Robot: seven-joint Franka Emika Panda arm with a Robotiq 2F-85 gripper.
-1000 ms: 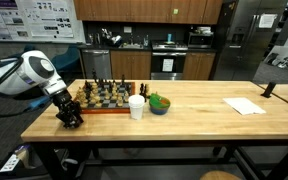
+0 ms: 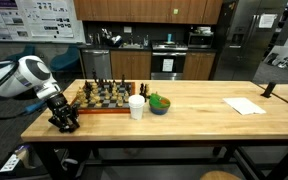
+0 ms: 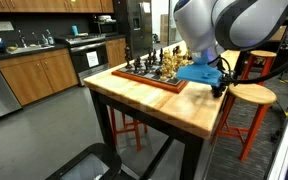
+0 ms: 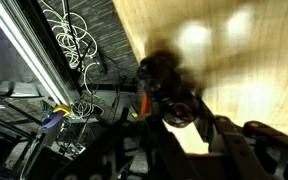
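Observation:
In the wrist view, my gripper is shut on a dark chess piece (image 4: 161,78) with a glossy rounded top. Below it lies the bare wooden table. In exterior view 1 the gripper (image 2: 65,122) is low over the table's front left corner, left of the chessboard (image 2: 106,111); whether the piece touches the table cannot be told. In exterior view 2 the piece is too small and dark to make out. The chessboard (image 3: 149,81) carries dark and light pieces and has a reddish rim.
A white cup (image 2: 136,107) and a bowl (image 2: 159,105) with green and other coloured things stand right of the board. White paper (image 2: 244,106) lies farther right. Much of the table's right half is clear. The table's edge is close to the gripper.
Over the last second my gripper has shifted slightly left and down, toward the table's front left corner. The chessboard, cup and bowl have stayed in place.

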